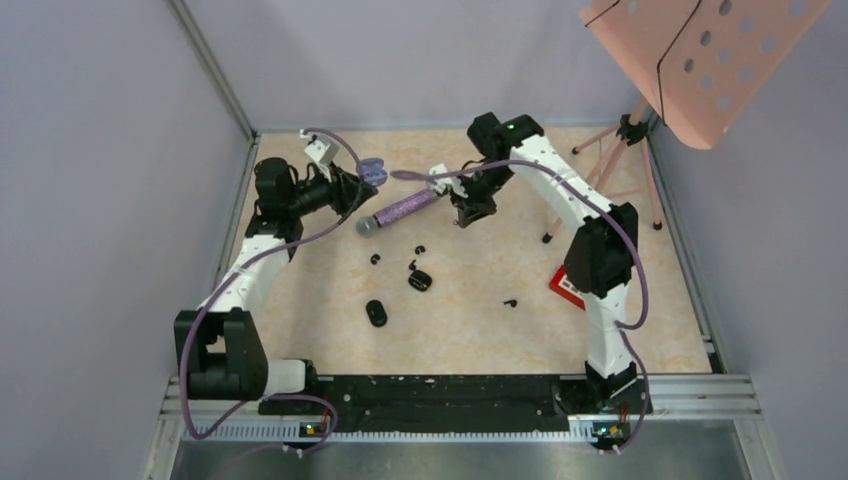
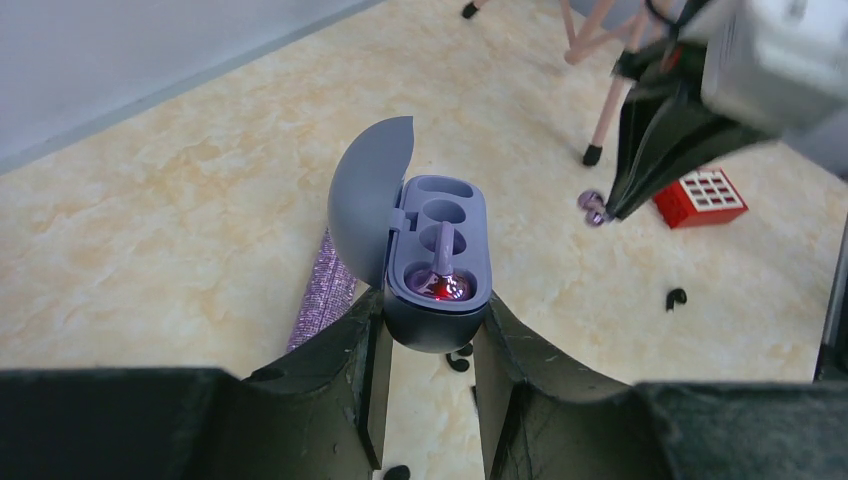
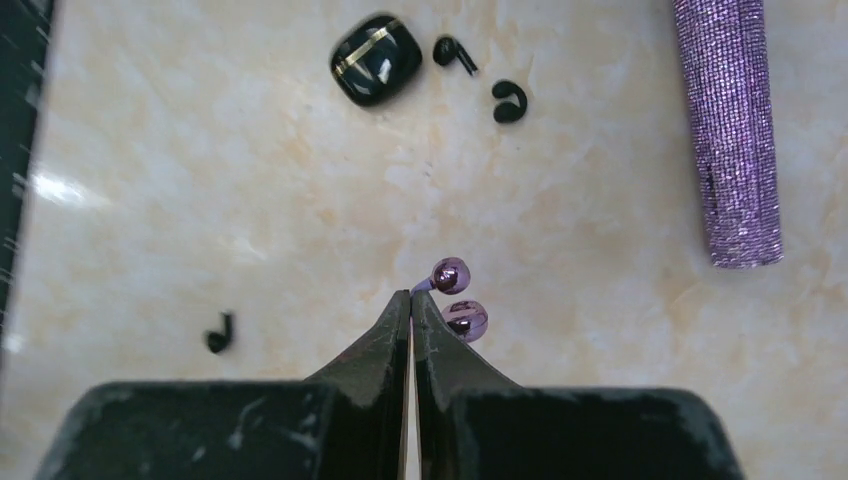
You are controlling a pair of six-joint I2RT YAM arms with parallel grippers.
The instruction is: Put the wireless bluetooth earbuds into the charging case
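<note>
My left gripper is shut on an open lavender charging case, lid upright, with one purple earbud seated in it; it is raised over the table's left half. My right gripper is raised near the upper middle, shut at the tips on a purple earbud whose round purple parts show at the fingertips; the same small purple piece appears below the right gripper in the left wrist view.
A glittery purple microphone, black cases, several small black earbuds and a red object lie on the table. A pink tripod stands back right.
</note>
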